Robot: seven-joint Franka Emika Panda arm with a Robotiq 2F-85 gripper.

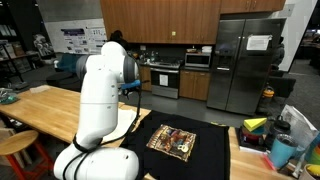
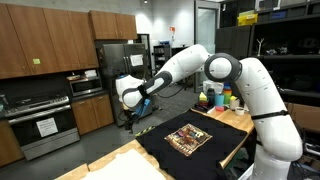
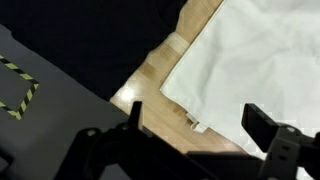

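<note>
My gripper is open, its two dark fingers wide apart at the bottom of the wrist view with nothing between them. It hangs above the table edge. A white sheet (image 3: 240, 70), looking like cloth or paper, lies on the wooden table (image 3: 152, 77) ahead and to the right of the fingers. A black T-shirt covers the table beyond, at upper left. That T-shirt has a printed graphic of mixed colours (image 1: 172, 142), visible in exterior view 2 as a brownish patterned patch (image 2: 188, 138); its details are too small to make out.
Several containers, including a blue can (image 1: 284, 150), crowd the table's right side in exterior view 1. A red stool (image 1: 15, 145) stands at left. Grey floor (image 3: 50, 130) with yellow-black tape (image 3: 27, 100) lies past the table edge. Much of the T-shirt is bare.
</note>
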